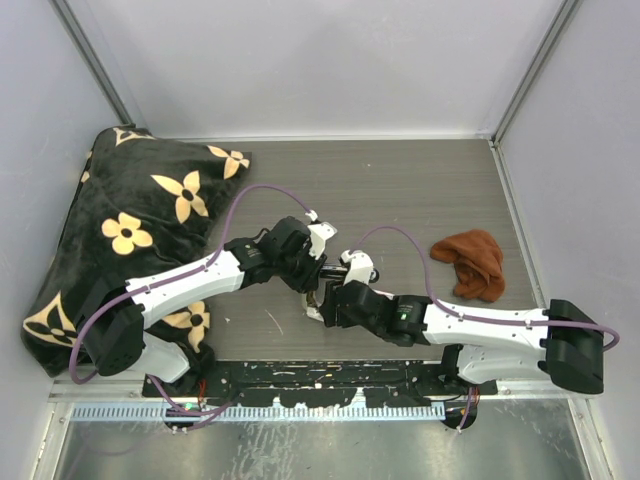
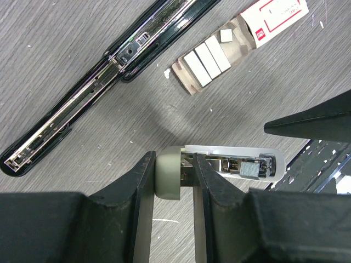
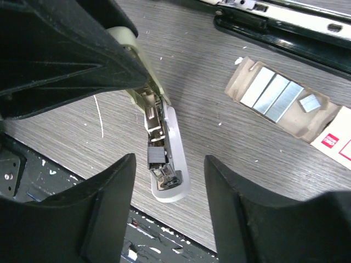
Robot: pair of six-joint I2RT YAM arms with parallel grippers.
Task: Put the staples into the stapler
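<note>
A small pale green and white stapler (image 2: 274, 164) stands opened up, and my left gripper is shut on its greenish end. In its metal channel, toward the far end, lies a short grey block of staples (image 3: 157, 155). My right gripper is open around the view of the stapler's white tip, its two fingers apart on either side with nothing gripped. One dark right finger (image 2: 312, 120) shows at the right in the left wrist view. From above, the arms hide most of the stapler.
An open staple box (image 2: 238, 49) with several white staple blocks lies near the stapler. A long black stapler (image 2: 104, 71), opened out, lies beyond it. A brown cloth (image 1: 470, 263) is at the right and a dark flowered cushion (image 1: 130, 230) at the left. The back table is clear.
</note>
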